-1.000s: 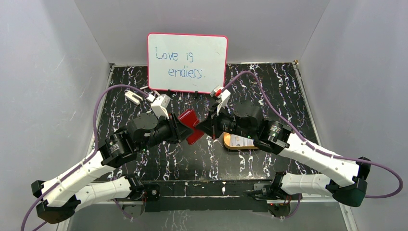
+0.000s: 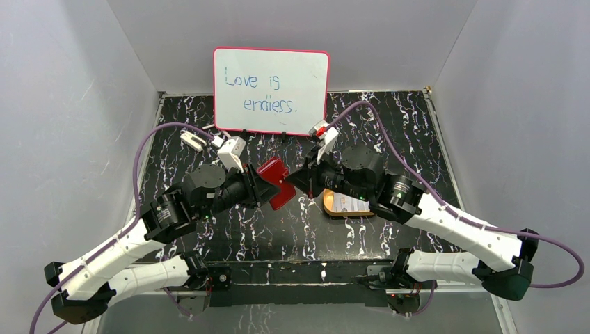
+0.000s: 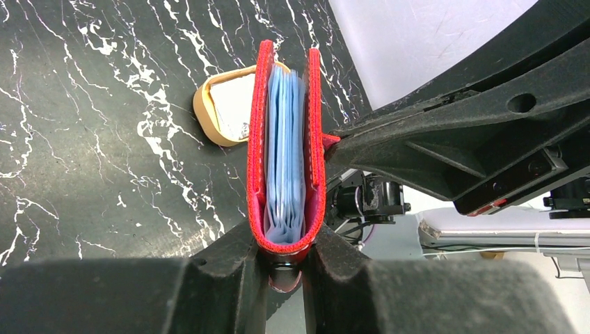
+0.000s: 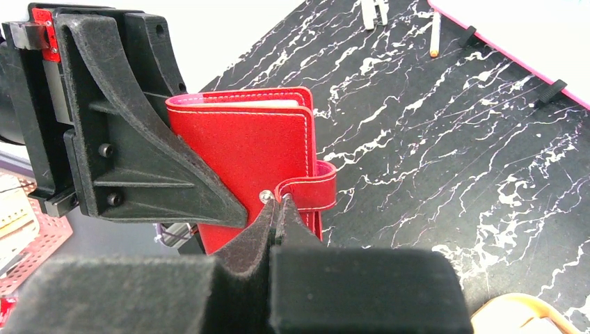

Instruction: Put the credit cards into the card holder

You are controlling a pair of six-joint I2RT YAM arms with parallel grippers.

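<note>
A red leather card holder (image 2: 277, 177) with white stitching is held in mid-air by my left gripper (image 2: 264, 191). In the left wrist view it stands edge-on, blue translucent sleeves (image 3: 284, 153) inside, between the fingers. My right gripper is shut, its fingertips at the holder's snap strap (image 4: 309, 186), by the metal snap; whether any strap is between them is hard to tell. A yellow tray (image 2: 348, 205) with pale card-like items lies on the table, partly under the right arm.
A whiteboard (image 2: 270, 83) with writing stands at the back. A white clip-like object (image 2: 193, 141) and a thin stick (image 4: 435, 35) lie at the back left. The front middle of the black marble table (image 2: 299, 240) is clear.
My right gripper and arm have shifted very slightly. The left gripper and card holder look unchanged.
</note>
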